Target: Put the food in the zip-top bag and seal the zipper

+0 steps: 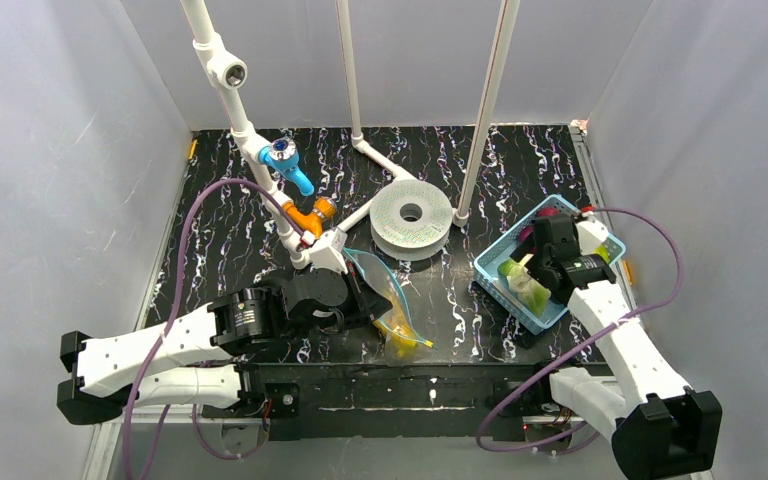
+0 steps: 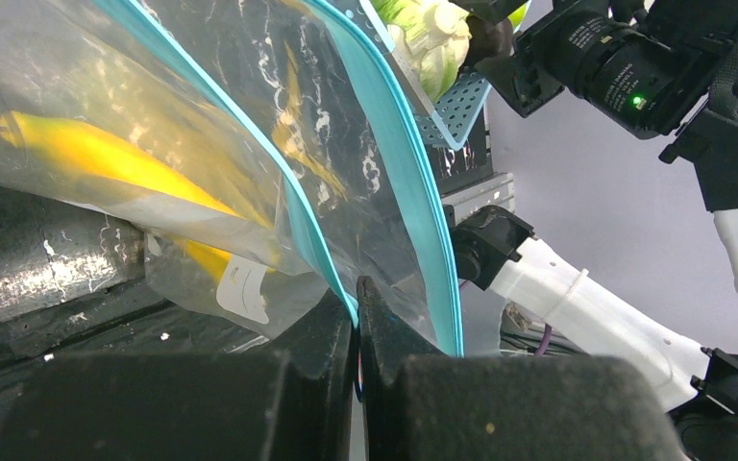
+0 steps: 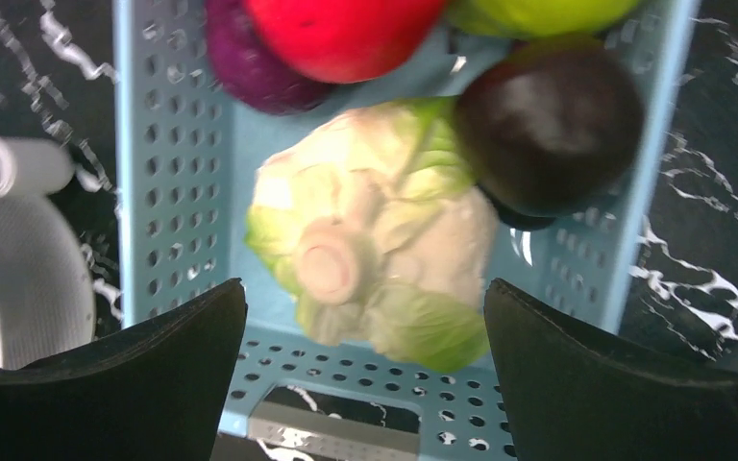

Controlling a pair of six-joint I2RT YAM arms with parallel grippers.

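The zip top bag point(image 1: 390, 310) with teal zipper holds yellow food point(image 2: 115, 158), seemingly a banana. My left gripper is shut on the bag's rim. My right gripper is open above the blue basket point(image 3: 173, 192), over a pale green leafy vegetable point(image 3: 365, 221). A dark round item point(image 3: 548, 125), red food point(image 3: 346, 24), purple food point(image 3: 259, 77) and green food point(image 3: 528, 14) lie around it.
A white roll point(image 1: 410, 230) stands between bag and basket. A pipe frame with a blue valve point(image 1: 290, 165) and orange valve point(image 1: 305, 215) stands at the left. Grey walls enclose the sides.
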